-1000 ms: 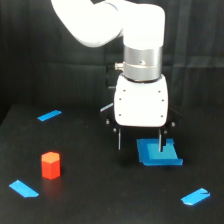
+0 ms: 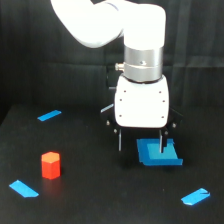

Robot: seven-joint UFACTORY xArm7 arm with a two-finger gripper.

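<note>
My gripper (image 2: 142, 146) hangs from the white arm right of centre, its two thin dark fingers spread wide apart. Nothing shows between them. An orange-red block (image 2: 51, 165) sits on the dark table at the left, well apart from the gripper. Just below and to the right of the gripper in the view is a blue square (image 2: 151, 160) with a lighter blue patch on it. The right finger overlaps this square in the view; whether they touch, I cannot tell.
Blue strips lie at the far left (image 2: 49, 115), near left (image 2: 23, 188) and near right (image 2: 195, 197). The dark table (image 2: 100, 190) is clear between the orange-red block and the blue square.
</note>
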